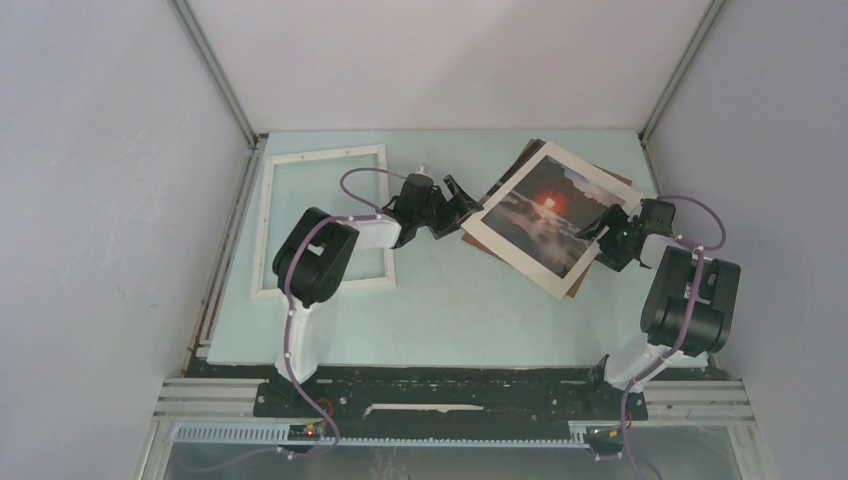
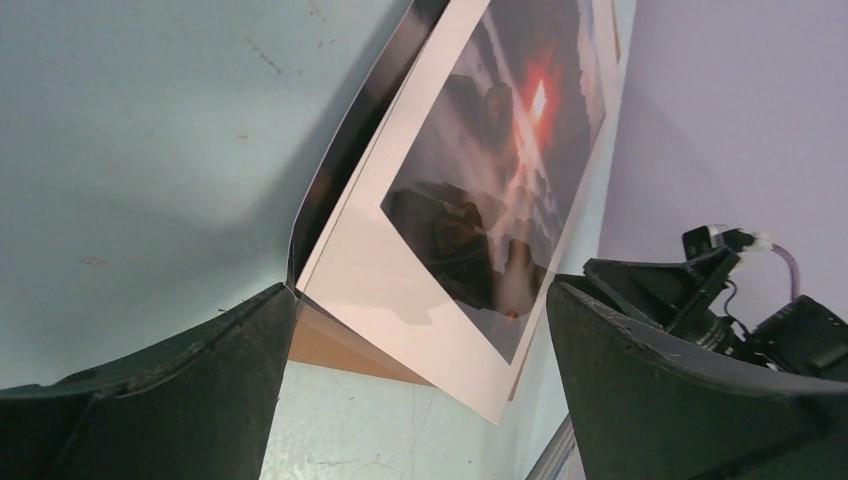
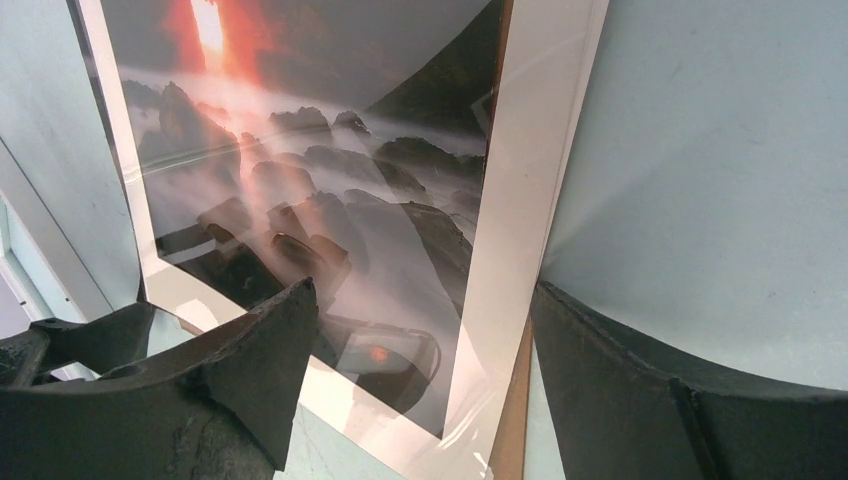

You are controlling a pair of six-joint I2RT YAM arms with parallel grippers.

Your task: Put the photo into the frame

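The photo [image 1: 540, 210], a misty rocky scene with a red glow and white border, lies askew on brown boards [image 2: 350, 350] at the table's right, seen also in both wrist views. My left gripper [image 1: 464, 208] is open at the photo's left corner, whose edge sits between its fingertips in the left wrist view. My right gripper [image 1: 601, 229] stands open over the photo's right edge, the white border between its fingers in the right wrist view. The empty white frame [image 1: 264, 220] lies at the left, partly under my left arm.
The pale table [image 1: 450, 310] is clear in front of the photo. White walls [image 1: 750, 150] enclose both sides and the back; the right arm is close to the right wall.
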